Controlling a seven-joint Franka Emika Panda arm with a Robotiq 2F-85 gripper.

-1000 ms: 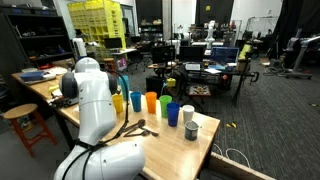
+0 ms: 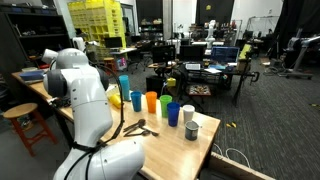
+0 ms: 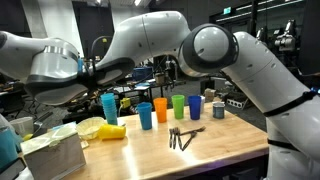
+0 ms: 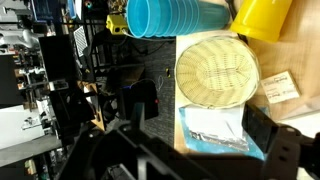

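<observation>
In the wrist view my gripper stands open, its dark fingers (image 4: pixel 262 128) spread with a white and blue packet (image 4: pixel 213 127) visible in the gap. It hangs above the packet, and no contact shows. Just beyond lies a round pale yellow woven bowl (image 4: pixel 217 72). A stack of blue cups (image 4: pixel 175 15) and a yellow cup (image 4: pixel 262 17) are at the top edge. In the second exterior view the bowl (image 3: pixel 88 128) lies left of the tipped yellow cup (image 3: pixel 111 132), with the blue stack (image 3: pixel 109 107) behind. Gripper fingers are unclear in both exterior views.
An orange cup (image 3: pixel 160 107), a green cup (image 3: pixel 178 105) and a grey mug (image 3: pixel 218 111) stand farther right, with other cups. Several utensils (image 3: pixel 183 137) lie in front of them. A white box (image 3: pixel 55 160) is at the near left. The table's front stretch is bare.
In the first exterior view my arm's far end has risen and swung left toward the image edge. The cups and utensils on the table look unmoved.
</observation>
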